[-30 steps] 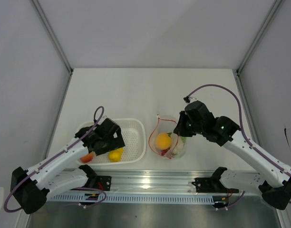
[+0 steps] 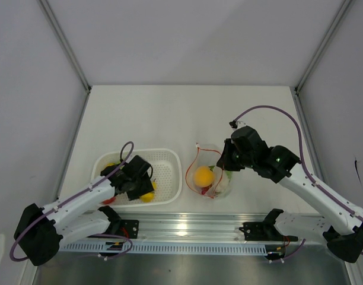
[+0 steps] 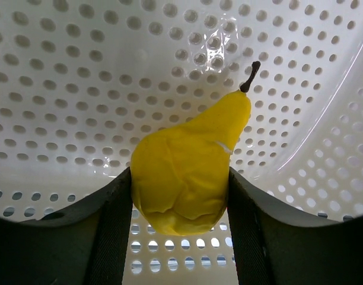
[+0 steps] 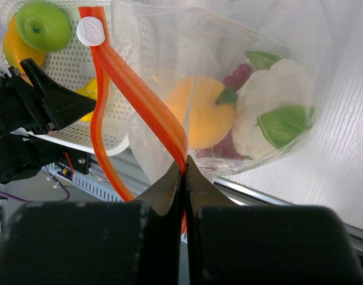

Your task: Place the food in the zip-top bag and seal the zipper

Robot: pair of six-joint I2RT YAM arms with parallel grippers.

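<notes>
A yellow pear (image 3: 181, 172) with a dark stem fills the middle of the left wrist view, low in the white perforated basket. My left gripper is shut on its wide end, a finger pressed to each side. The clear zip bag (image 4: 169, 47) has an orange zipper edge (image 4: 143, 95) that gapes toward the basket. My right gripper is shut on that edge. Inside the bag lie an orange fruit (image 4: 199, 113), a pale leafy vegetable (image 4: 276, 107) and some dark red grapes (image 4: 241, 74). The bag's zipper slider (image 4: 90, 31) sits at the upper left.
The basket (image 2: 169, 155) stands left of the bag. A green apple (image 4: 44, 27) and an orange-yellow fruit (image 4: 18, 50) lie in it; a reddish fruit (image 2: 108, 200) shows beside the left arm. The table behind (image 2: 187, 113) is clear. A metal rail (image 2: 181, 224) runs along the front.
My left gripper has lowered into the basket and its fingers have come together on the pear. The right gripper and the bag have stayed practically still.
</notes>
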